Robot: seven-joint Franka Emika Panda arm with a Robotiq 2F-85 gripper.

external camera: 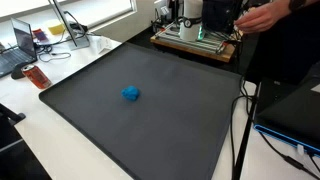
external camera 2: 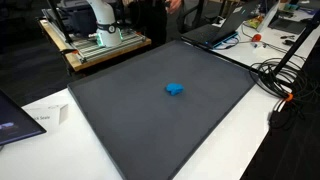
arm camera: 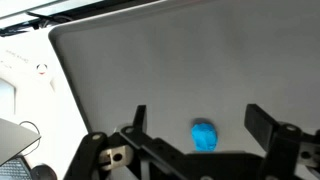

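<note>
A small, rounded blue object [external camera: 130, 92] lies on the dark grey mat [external camera: 165, 125], left of the mat's middle in exterior view 1. Exterior view 2 has the same blue object [external camera 2: 174, 88] near the mat's centre, with bare surface all round it. Seen from the wrist, my gripper is open, its two black fingers wide apart. The blue object [arm camera: 204, 136] shows between them low in that picture, down on the mat; nothing is held. I cannot make out the gripper in either exterior view.
A red can [external camera: 37, 77] stands at the mat's left corner, near a laptop [external camera: 22, 40]. Cables [external camera 2: 275, 75] lie along one side of the table. At the edge of exterior view 1 a person's hand [external camera: 262, 17] shows. Most of the mat is free.
</note>
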